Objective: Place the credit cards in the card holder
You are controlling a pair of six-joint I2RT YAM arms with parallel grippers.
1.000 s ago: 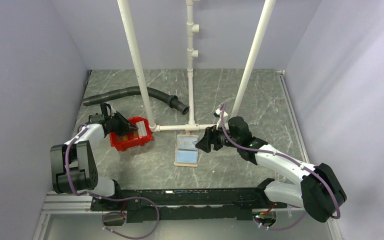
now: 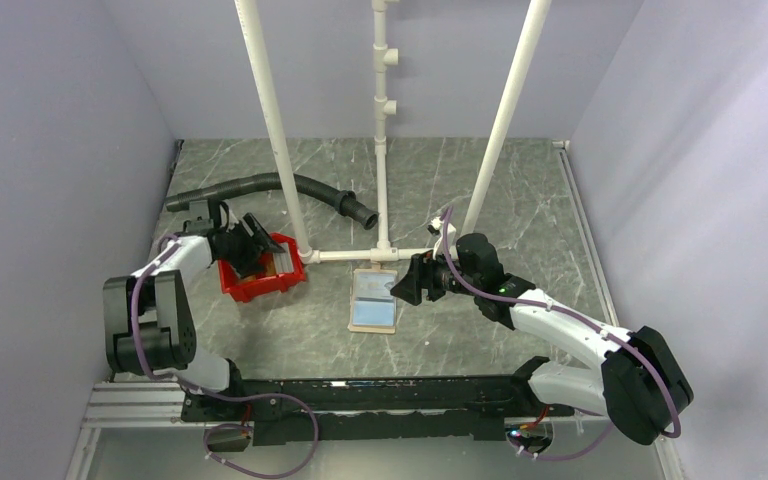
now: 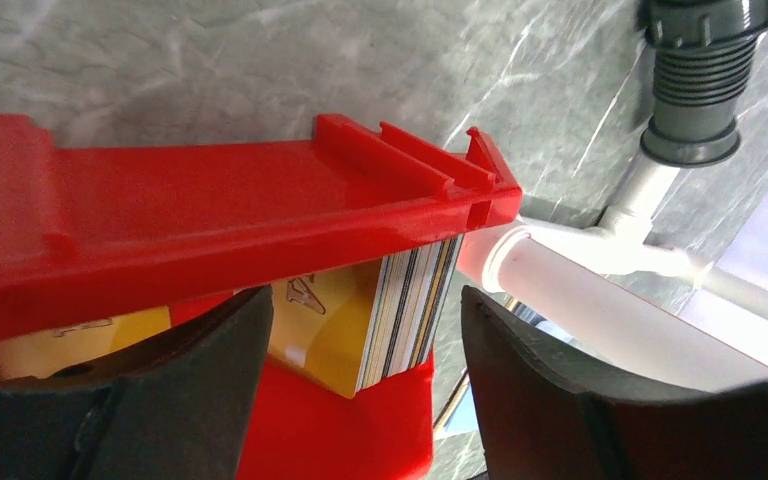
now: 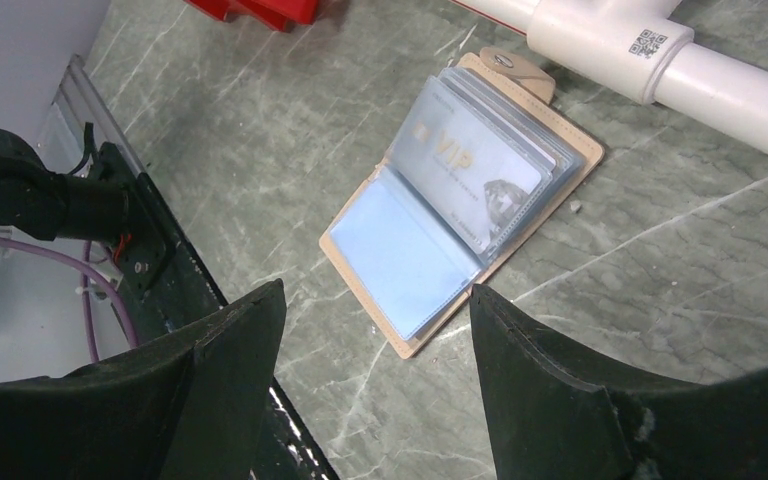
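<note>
In the left wrist view a stack of cards, gold-faced with striped edges, leans inside the red bin. More gold cards lie farther left in it. My left gripper is open over the bin, its fingers on either side of the card stack in that view; whether they touch it cannot be told. The card holder rests on the table, its clear sleeves flipped back, a grey card marked VIP in the top one. My right gripper hangs open and empty beside the holder's right edge.
White pipes run just behind the holder and beside the bin's right side. A black corrugated hose lies behind the bin. Table to the right at the back is bare.
The left gripper came slightly forward over the bin, its fingers now spread. Right arm, bin and holder have stayed put.
</note>
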